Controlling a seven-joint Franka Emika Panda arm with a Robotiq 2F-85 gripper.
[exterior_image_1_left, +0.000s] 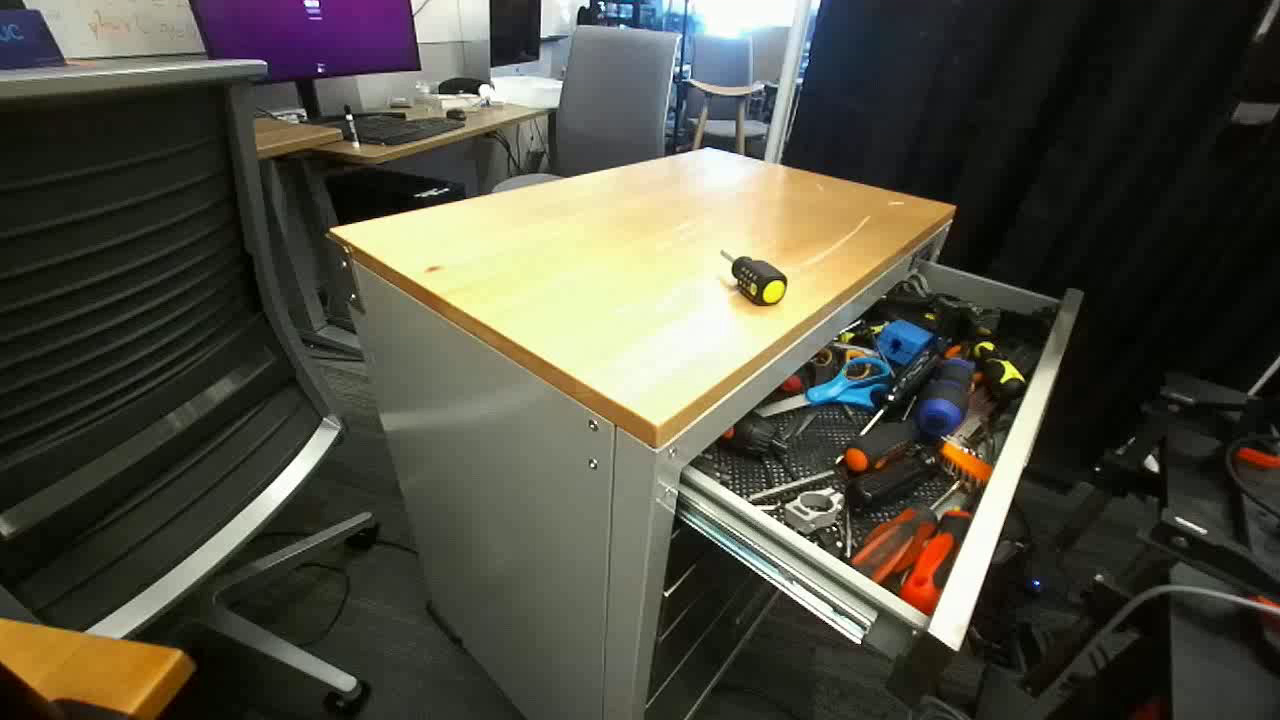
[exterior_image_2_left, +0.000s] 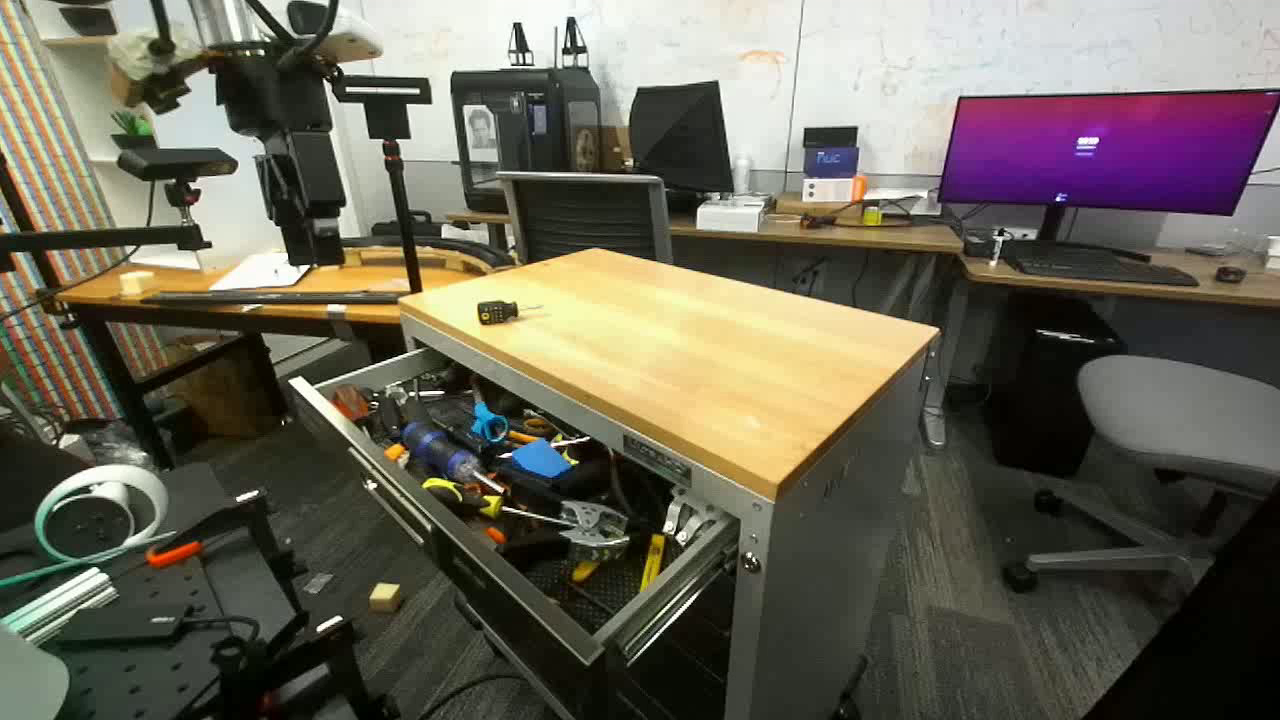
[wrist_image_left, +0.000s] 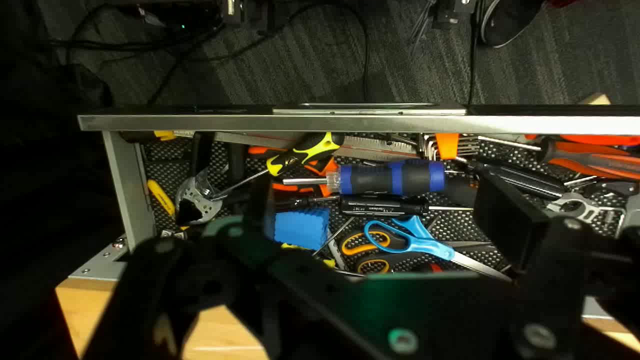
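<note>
A stubby black-and-yellow screwdriver lies alone on the wooden cabinet top, close to the edge above the drawer. In exterior view 2 the same screwdriver shows near the top's left corner. The drawer is pulled out and full of tools. My gripper is over the drawer in the wrist view, its fingers wide open and nothing held between them. Below it are a blue-and-black screwdriver, blue scissors and a blue block. Exterior view 2 has the gripper high above the furniture, pointing down.
The drawer's metal front wall and side wall stand around the tools. Most of the cabinet top is bare. An office chair is beside the cabinet, and a dark cart with equipment faces the drawer.
</note>
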